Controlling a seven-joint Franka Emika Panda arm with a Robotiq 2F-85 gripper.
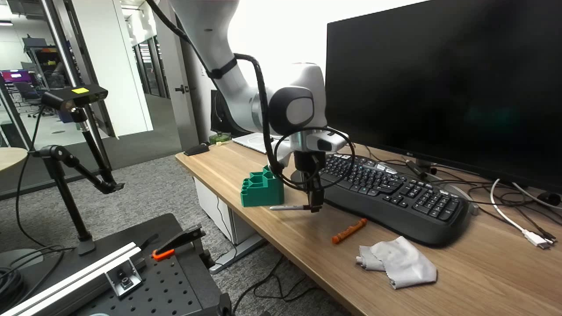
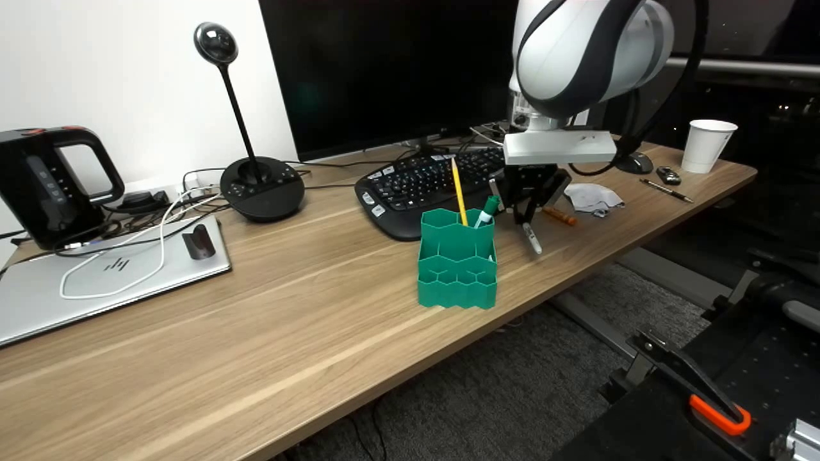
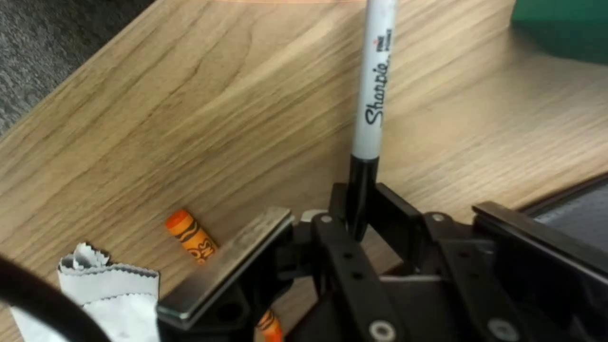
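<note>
A grey Sharpie marker with a black cap extends from my gripper, whose fingers are closed around the cap end. In exterior view 1 the marker lies roughly level beside the gripper, pointing toward the green holder. The gripper is just right of the holder in exterior view 2, with the marker's pale end jutting out toward the front. The green pen holder stands upright with a yellow pencil and a green-capped marker in it.
Near the gripper lie an orange crayon-like stick and a grey cloth. A black keyboard sits behind, below the monitor. Open table stretches left of the holder in exterior view 2, where a laptop rests.
</note>
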